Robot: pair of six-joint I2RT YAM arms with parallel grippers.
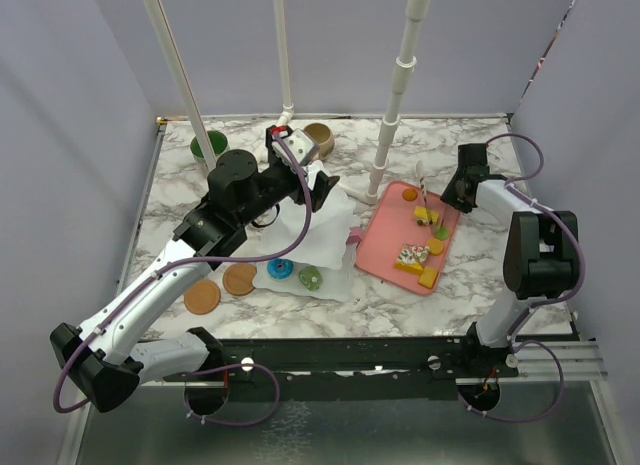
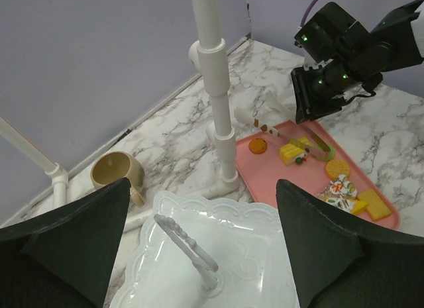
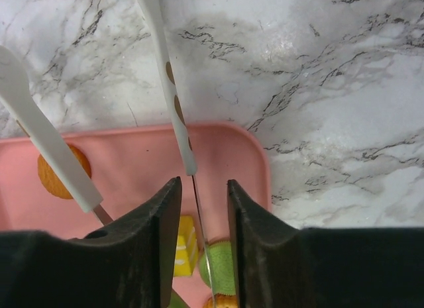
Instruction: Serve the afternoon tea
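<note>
A pink tray (image 1: 385,243) on the right holds yellow pieces, round biscuits and two white-handled utensils. My right gripper (image 1: 455,201) is low over its far right corner. In the right wrist view, the thin metal of one utensil (image 3: 165,76) runs between my parted fingers, with gaps on both sides. The other utensil (image 3: 50,139) lies to the left. A white tiered stand (image 2: 255,255) with a scalloped rim and upright handle (image 2: 189,245) is below my left gripper, which stands open and empty. Part of the stand is hidden by the left arm.
A tan cup (image 1: 319,138) and a green cup (image 1: 212,147) stand at the back. Brown coasters (image 1: 202,297) lie at the left front. White pipes (image 1: 388,135) rise near the stand and tray. The marble table right of the tray is mostly bare.
</note>
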